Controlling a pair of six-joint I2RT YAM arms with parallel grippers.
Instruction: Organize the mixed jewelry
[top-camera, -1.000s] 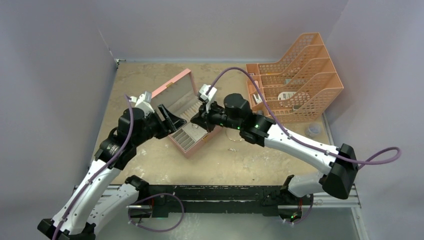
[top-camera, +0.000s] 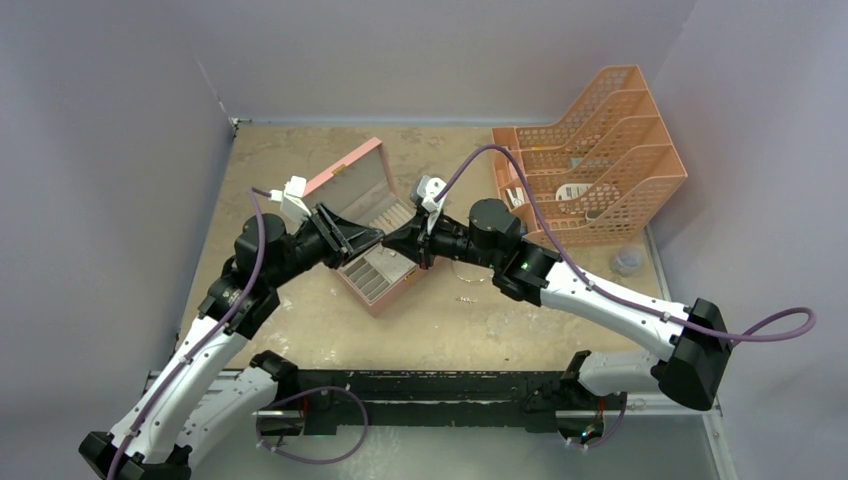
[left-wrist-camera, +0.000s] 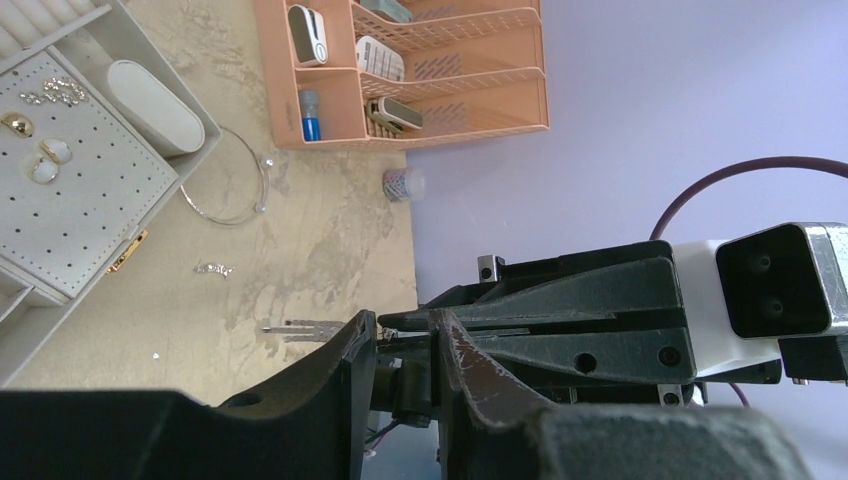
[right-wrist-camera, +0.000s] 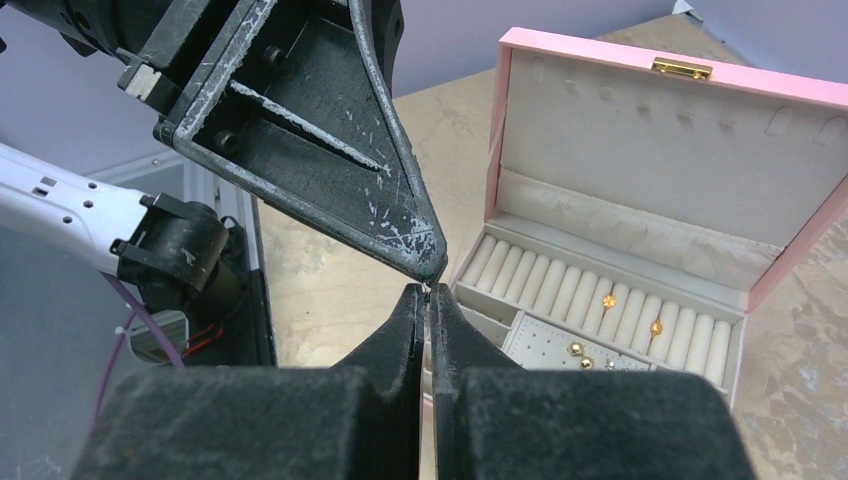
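Observation:
A pink jewelry box (right-wrist-camera: 670, 45) stands open, with rings in its rolls and studs and rings on its pegboard (left-wrist-camera: 80, 200). A silver bangle (left-wrist-camera: 225, 218) and a small silver piece (left-wrist-camera: 212, 269) lie beside it. Above the box my two grippers meet tip to tip. My left gripper has its fingertips slightly apart, around the right gripper's tips. My right gripper is shut; a silvery piece of jewelry with several strands hangs from the meeting tips.
An orange organizer (top-camera: 620, 200) holding various items stands at the back right, with a small clear container (top-camera: 626, 262) in front of it. The table's front (top-camera: 420, 340) is clear. Walls bound the workspace at back and sides.
Since a second ago the grippers have come together, the right arm shifting rightward and the left turning toward it.

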